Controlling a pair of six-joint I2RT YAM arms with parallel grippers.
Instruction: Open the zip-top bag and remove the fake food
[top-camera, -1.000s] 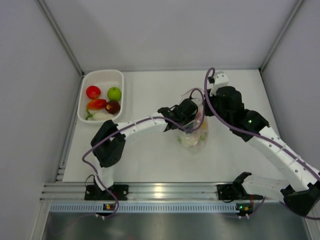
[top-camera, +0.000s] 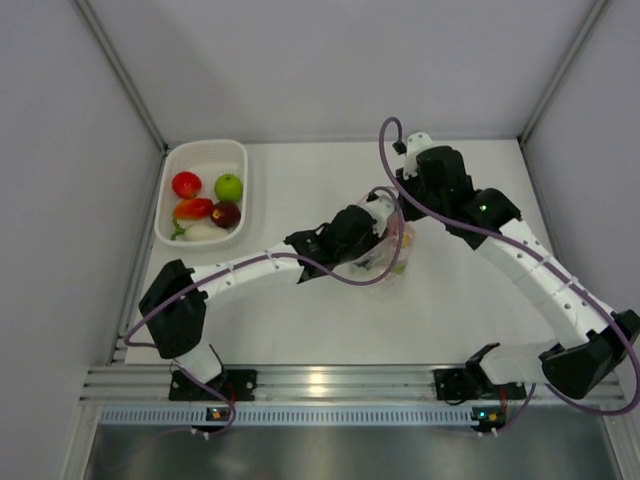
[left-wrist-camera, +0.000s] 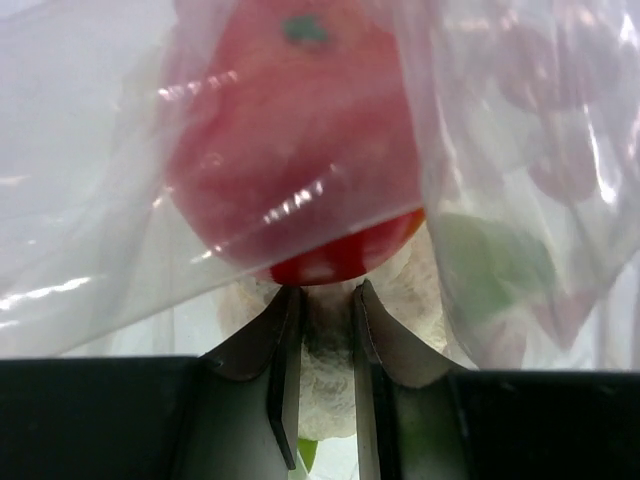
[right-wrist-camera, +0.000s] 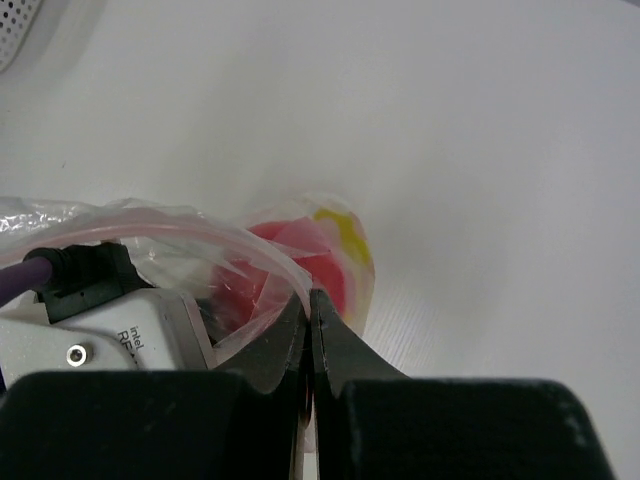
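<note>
The clear bag (top-camera: 385, 265) stands at the table's centre-right with fake food inside. In the left wrist view, a red tomato (left-wrist-camera: 295, 140) shows through the plastic, above my left gripper, which is shut on a pale, wrinkled piece of fake food inside the bag. In the right wrist view my right gripper is shut at the bag's rim (right-wrist-camera: 215, 230), the plastic edge running into its tips. Red and yellow food lies beyond, and the left gripper's housing shows at lower left.
A white basket (top-camera: 160, 200) holds several fake fruits and vegetables at the back left. The white table (top-camera: 250, 320) is clear around the bag on the front and left sides.
The left arm has moved toward the front left. The right gripper has moved back and to the left, drawing near the bag's top.
</note>
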